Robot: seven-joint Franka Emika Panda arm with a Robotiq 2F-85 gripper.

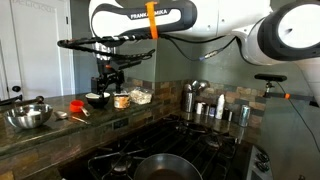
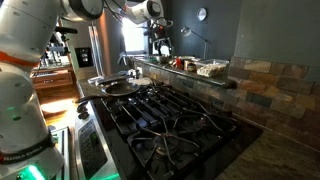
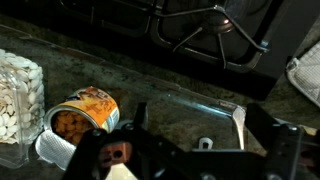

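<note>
My gripper hangs above the counter with its fingers apart, and the dark counter top with pale utensil handles on it shows between the fingers. In the wrist view, an open can (image 3: 86, 113) with an orange label and orange-brown pieces inside stands to the left of the gap. A pale spoon-like handle (image 3: 239, 120) lies near the right finger. From the side, the gripper (image 1: 103, 84) is over the counter, to the left of the can (image 1: 122, 101). How high it stands above the counter is hard to tell.
A clear tub of white pieces (image 3: 18, 105) stands at the wrist view's left edge. The steel bowl (image 1: 29, 116) is farther along the counter. A black pan (image 1: 167, 167) sits on the stove (image 2: 180, 125), which borders the counter.
</note>
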